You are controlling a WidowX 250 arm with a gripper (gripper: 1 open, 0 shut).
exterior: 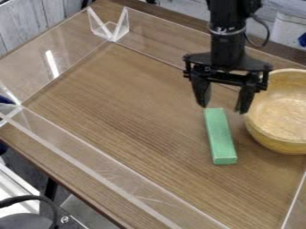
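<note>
My black gripper [225, 95] is above the wooden table at the upper right, its two fingers spread apart and open, nothing seen between them. Just below it lies a long green block [220, 136], flat on the table and running away from the camera. Right of the gripper and block is a large wooden bowl [280, 130], partly cut off by the frame edge and seemingly empty.
The table [107, 107] is clear in the middle and left. Clear plastic edging runs along its back and left sides. A dark cable and metal part sit at the bottom left corner.
</note>
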